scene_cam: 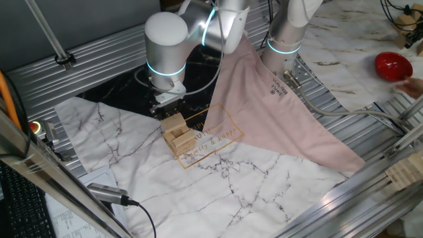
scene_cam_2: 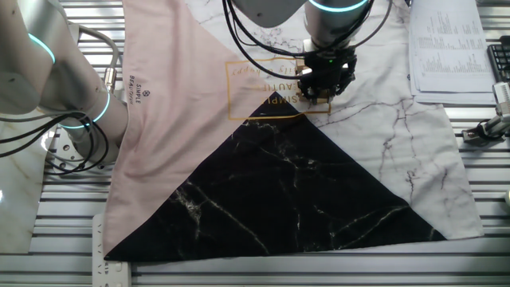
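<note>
A small stack of light wooden blocks [scene_cam: 177, 135] stands on the patterned cloth [scene_cam: 238, 192], beside the gold-printed lettering, in exterior view 1. Right behind it, low over the cloth, is my dark gripper [scene_cam: 168, 110], pointing down at the end of the white arm. Whether it touches the wood is unclear. From the other side, in exterior view 2, the gripper [scene_cam_2: 327, 80] hides nearly all of the stack. Its fingers are too dark and small to show how the fingers stand.
A red bowl [scene_cam: 394, 67] with a person's hand [scene_cam: 411, 87] beside it is at the far right. The arm's base [scene_cam: 285, 49] stands behind the pink part of the cloth. A cabled device [scene_cam: 108, 194] and papers lie front left. The cloth's marbled front is clear.
</note>
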